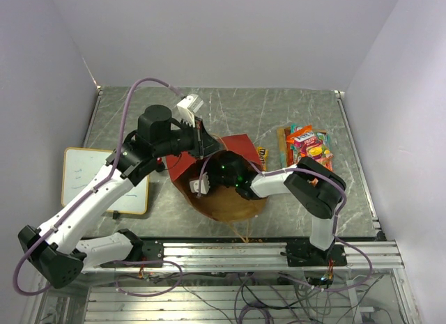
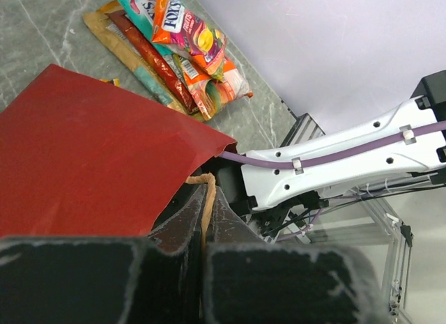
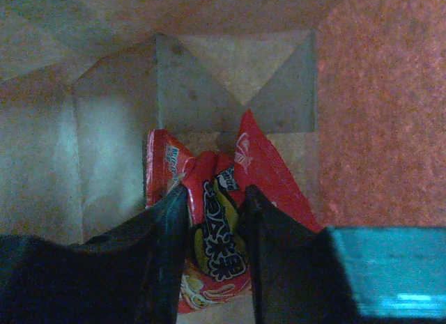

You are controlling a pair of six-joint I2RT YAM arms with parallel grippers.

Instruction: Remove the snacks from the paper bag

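The red and brown paper bag (image 1: 230, 209) lies open at mid-table. My left gripper is shut on its twisted paper handle (image 2: 207, 202) at the red rim, above the bag. My right gripper (image 1: 207, 181) reaches inside; in the right wrist view its fingertips (image 3: 217, 198) are part open over a red snack packet (image 3: 275, 184), partly around its middle. Whether they grip it is unclear.
A pile of colourful snack packets (image 1: 310, 146) lies at the right of the table. A yellow packet shows just behind the bag. A whiteboard (image 1: 83, 171) lies at the left. The back of the table is clear.
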